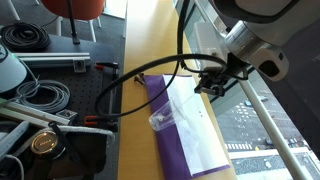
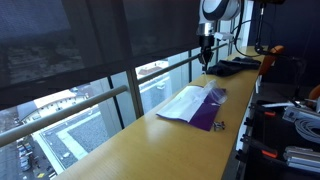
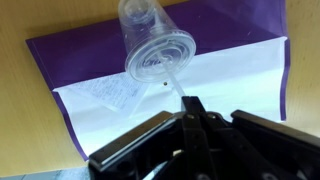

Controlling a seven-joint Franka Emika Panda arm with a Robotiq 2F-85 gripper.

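Note:
A clear plastic cup with a domed or flat clear lid lies tilted on a purple and white sheet. A thin pale straw runs from the lid to the fingertips of my gripper, which is shut with the straw's end apparently between its fingers. In exterior view 1 the cup lies on the sheet's purple edge, with the gripper to its right and higher. The cup also shows in exterior view 2. The straw's gripped end is partly hidden by the fingers.
White sheet with a purple border covers part of the wooden table. Small dark items sit by the table's edge. A window with a rail runs along one side. Most of the long table is bare.

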